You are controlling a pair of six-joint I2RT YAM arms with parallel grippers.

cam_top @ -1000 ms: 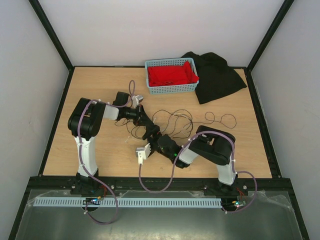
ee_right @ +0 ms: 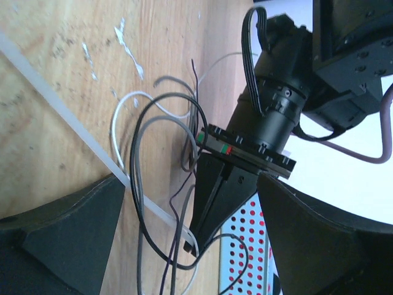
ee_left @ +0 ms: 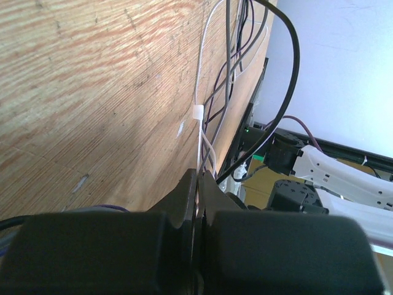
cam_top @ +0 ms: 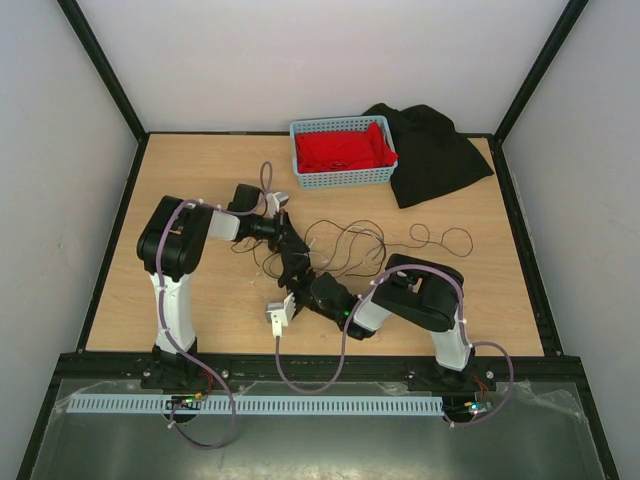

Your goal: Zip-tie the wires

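In the left wrist view a white zip tie with a small square head (ee_left: 198, 112) runs down to my left gripper, which is shut with the thin pale strip between its fingertips. Beside it pass the grey and black wires (ee_left: 228, 67). The right wrist view shows my right gripper open, fingers far apart. The zip tie's strip (ee_right: 73, 123) slants past its left finger towards the left gripper's fingertips, and looped wires (ee_right: 138, 184) lie in the gap. From the top, both grippers overlap over the wires (cam_top: 345, 245), so their tips are hard to separate.
A blue basket (cam_top: 345, 180) holding red cloth (cam_top: 340, 150) stands at the back of the table, a black cloth (cam_top: 430, 150) to its right. Loose wire stretches right of the grippers. The table's front left and far right are clear.
My right gripper has shifted slightly left and towards the front edge, its fingers now looking more spread. The left arm has hardly moved.
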